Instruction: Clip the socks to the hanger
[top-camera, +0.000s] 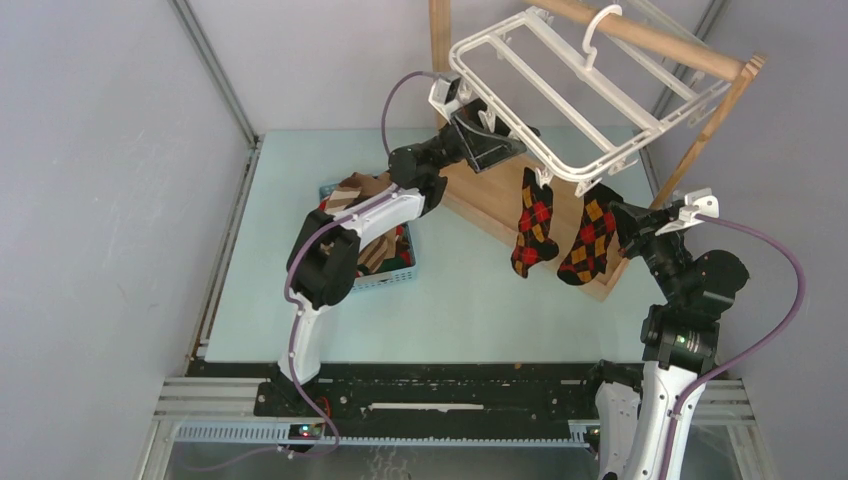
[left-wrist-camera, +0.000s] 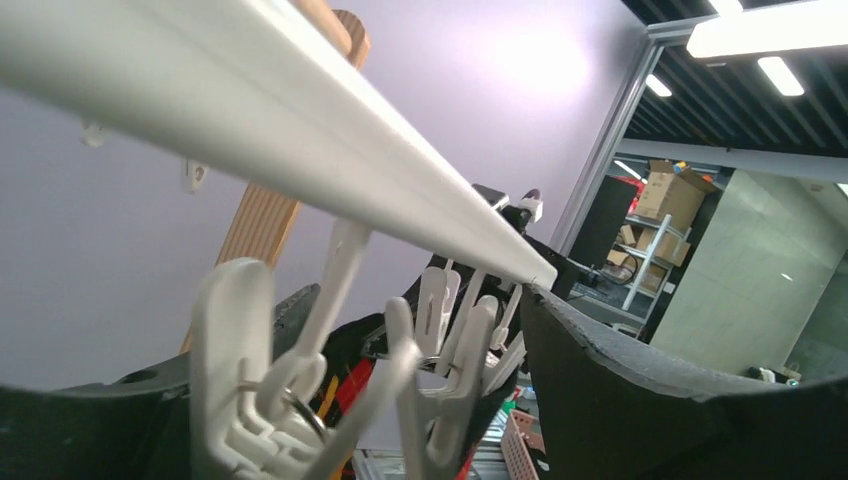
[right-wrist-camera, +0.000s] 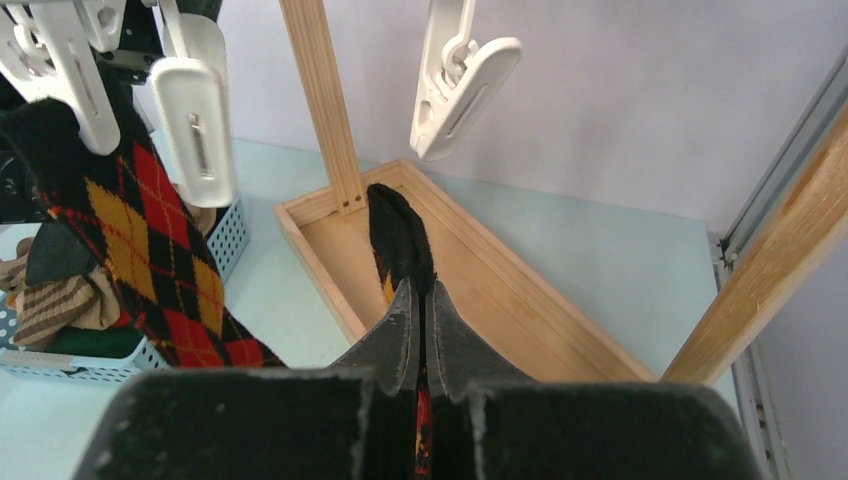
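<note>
The white hanger (top-camera: 560, 70) with its clips hangs on the wooden rod. One black argyle sock (top-camera: 534, 225) hangs below the clips, its top among them in the right wrist view. My left gripper (top-camera: 505, 145) is at the hanger's left side, part open around white clips (left-wrist-camera: 440, 410) under a bar. My right gripper is shut on a second argyle sock (top-camera: 590, 240), whose black end stands up from the fingertips, below and beside a free clip (right-wrist-camera: 460, 90).
A blue basket (top-camera: 385, 275) of socks sits left of the wooden stand (top-camera: 730, 100). A wooden tray (right-wrist-camera: 520, 310) lies under the hanger. The front of the table is clear.
</note>
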